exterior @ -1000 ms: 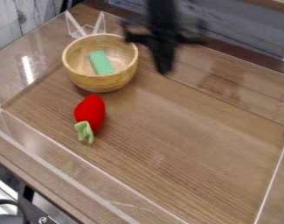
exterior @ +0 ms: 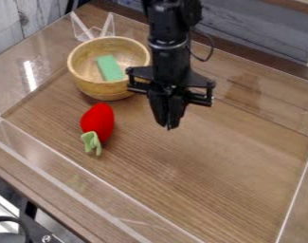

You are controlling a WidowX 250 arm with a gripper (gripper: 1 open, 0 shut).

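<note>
My gripper [exterior: 169,119] hangs from the black arm above the middle of the wooden table [exterior: 220,180], shut, with nothing visible between its fingers. To its left and behind is a yellow bowl [exterior: 90,78] with a green block [exterior: 109,68] inside. A red object with a pale green tip, like a toy vegetable [exterior: 98,123], lies on the table to the left, below the bowl and apart from the gripper.
A white wire-like item [exterior: 93,27] stands behind the bowl. The table's right and front areas are clear. Raised edges border the table, and black cables show at the lower left corner.
The arm and gripper have come down and forward toward the middle of the table. The bowl, block and red object have not visibly moved.
</note>
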